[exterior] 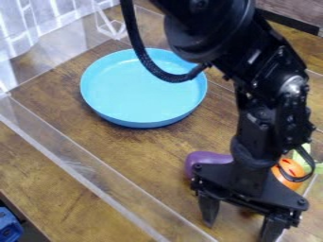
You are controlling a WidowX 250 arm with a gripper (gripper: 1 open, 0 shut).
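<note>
My black gripper (243, 219) is low at the lower right, pointing down at the wooden surface with its two fingers apart, open. Just behind it lies a purple eggplant-like toy (202, 162), partly hidden by the gripper body. An orange item (288, 172) with some pale green beside it sits at the right, also partly covered by the arm. Whether anything lies between the fingers is hard to see.
A light blue round plate (144, 87) rests on the wooden table (63, 161) at upper left. A clear plastic edge runs diagonally along the left. A blue object (8, 228) is at the lower-left corner. The middle left is clear.
</note>
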